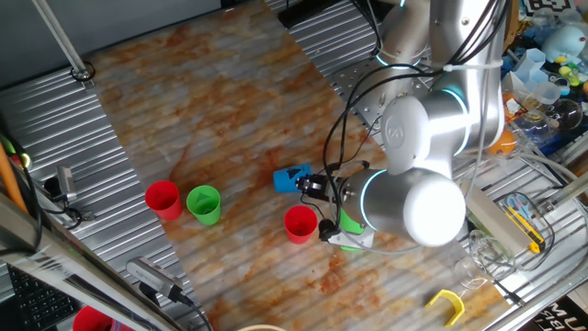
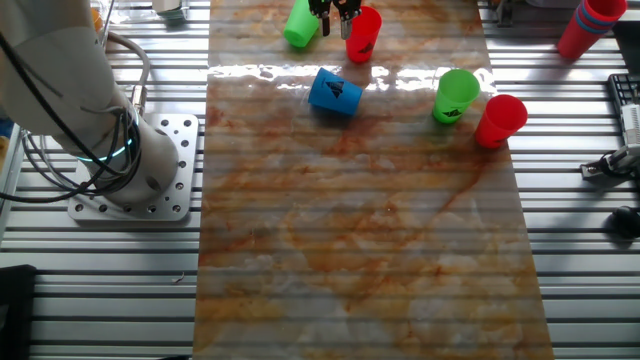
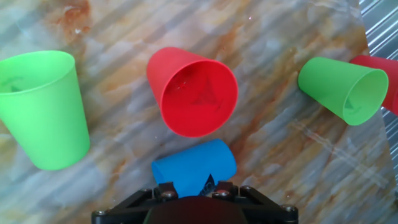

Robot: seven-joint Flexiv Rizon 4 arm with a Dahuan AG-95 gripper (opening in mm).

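Note:
On its side on the marbled board lies a blue cup point(image 1: 292, 178), also plain in exterior view 2 point(image 2: 334, 92). My gripper point(image 2: 335, 30) is open, its two fingers apart with nothing held between them. In the wrist view the blue cup point(image 3: 194, 167) shows just beyond the gripper's fingertips. Beside it stands a red cup point(image 3: 193, 96), upright with its mouth up. A green cup point(image 3: 46, 112) is on the other side of the red one, partly hidden by the arm in exterior view 1.
A second green cup point(image 1: 204, 204) and a second red cup point(image 1: 164, 199) stand close together near the board's edge. Stacked cups point(image 2: 590, 28) are off the board. A yellow bracket-shaped piece point(image 1: 446, 307) lies near the board's corner. Much of the board point(image 2: 370, 250) is bare.

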